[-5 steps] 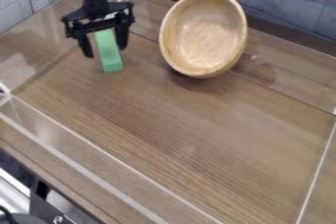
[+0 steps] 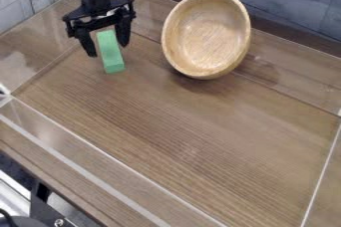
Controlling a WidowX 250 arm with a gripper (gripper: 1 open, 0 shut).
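Observation:
A green rectangular block (image 2: 112, 58) lies on the wooden table at the upper left. My dark gripper (image 2: 102, 34) is above it, its two fingers spread over the block's upper part, one on each side. Whether they touch the block is unclear.
A large light wooden bowl (image 2: 205, 34) sits to the right of the block. The table (image 2: 200, 151) is bare across its front and right side.
A second ago it was also over the block, slightly farther right.

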